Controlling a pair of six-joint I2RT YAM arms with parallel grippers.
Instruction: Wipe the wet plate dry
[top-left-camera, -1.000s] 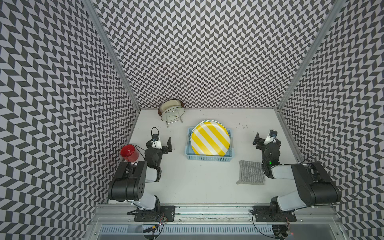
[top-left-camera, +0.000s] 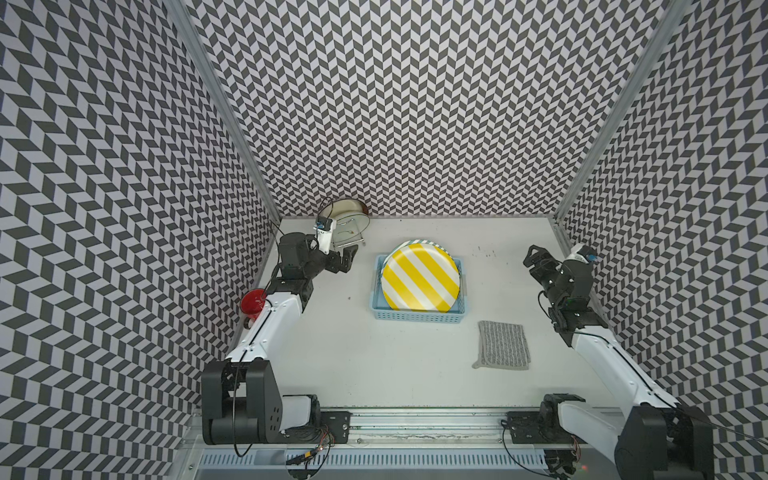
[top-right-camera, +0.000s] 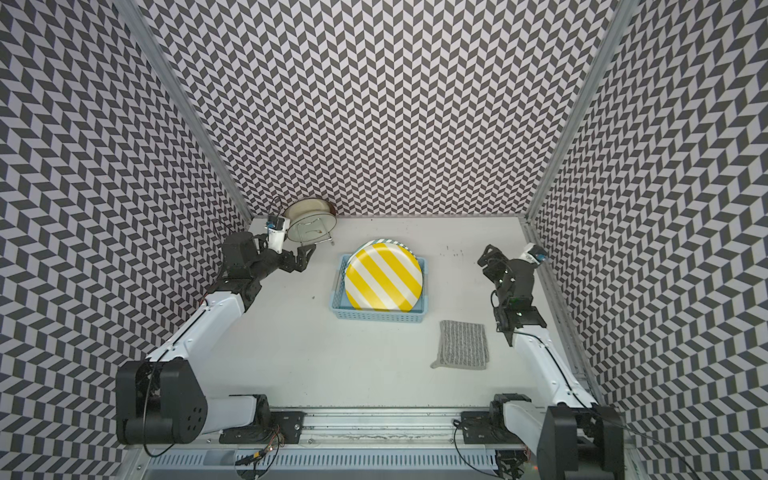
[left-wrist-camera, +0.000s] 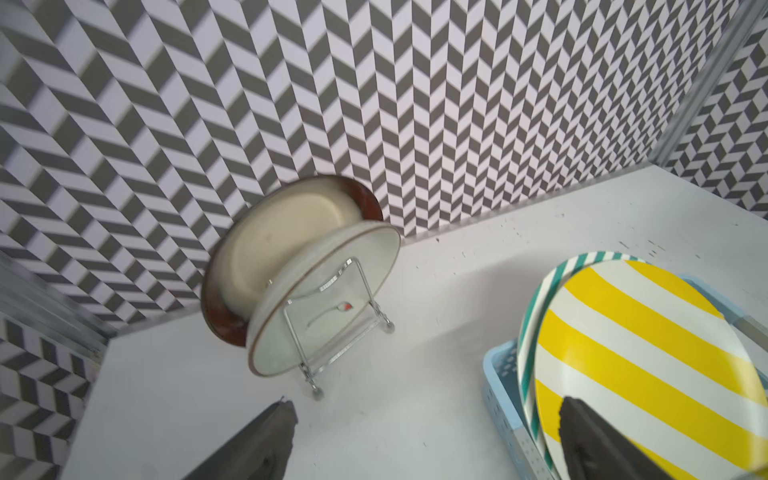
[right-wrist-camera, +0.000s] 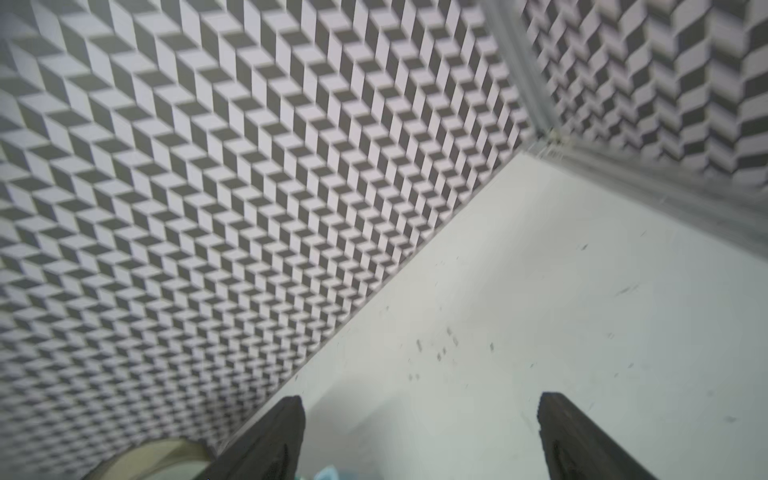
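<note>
A yellow-and-white striped plate (top-left-camera: 421, 277) leans in a light blue basket (top-left-camera: 417, 317) at mid-table, with a green-striped plate (left-wrist-camera: 531, 326) behind it. Whether its surface is wet cannot be made out. The grey ribbed cloth (top-left-camera: 504, 345) lies flat to the right of the basket, toward the front. My left gripper (top-left-camera: 350, 258) hangs left of the basket, open and empty; in the left wrist view its fingers (left-wrist-camera: 268, 440) stand wide apart. My right gripper (top-left-camera: 533, 257) is raised to the right of the basket and beyond the cloth, its fingers (right-wrist-camera: 276, 436) parted with nothing between.
Two plates stand in a wire rack (left-wrist-camera: 344, 364) at the back left. A red mug (top-left-camera: 253, 301) sits by the left wall, partly behind the left arm. Bare tabletop (top-left-camera: 384, 360) lies in front of the basket.
Both arms have reached farther out and up. The left gripper has moved toward the rack, and the right gripper has gone away from the cloth. Basket, plates and cloth stay put.
</note>
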